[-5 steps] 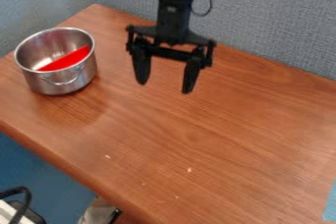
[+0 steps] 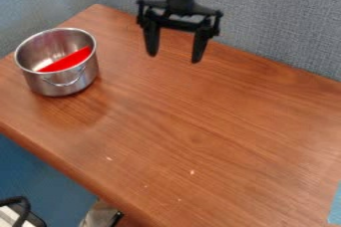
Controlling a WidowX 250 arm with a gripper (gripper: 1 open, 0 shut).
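My black gripper [image 2: 174, 44] hangs open at the top middle, over the back of the wooden table, its two fingers apart with nothing between them. To its left, a metal pot [image 2: 59, 80] with a wire handle stands near the table's left edge. A red object [image 2: 72, 59] lies inside the pot; its full shape is hidden by the rim.
The wooden table [image 2: 200, 141] is clear across the middle and right. A grey padded wall [image 2: 286, 22] runs along the back. Beyond the lower left edge are blue floor and some dark cable.
My gripper has moved steadily up the view, toward the back of the table, staying open. The pot and red object have not visibly moved.
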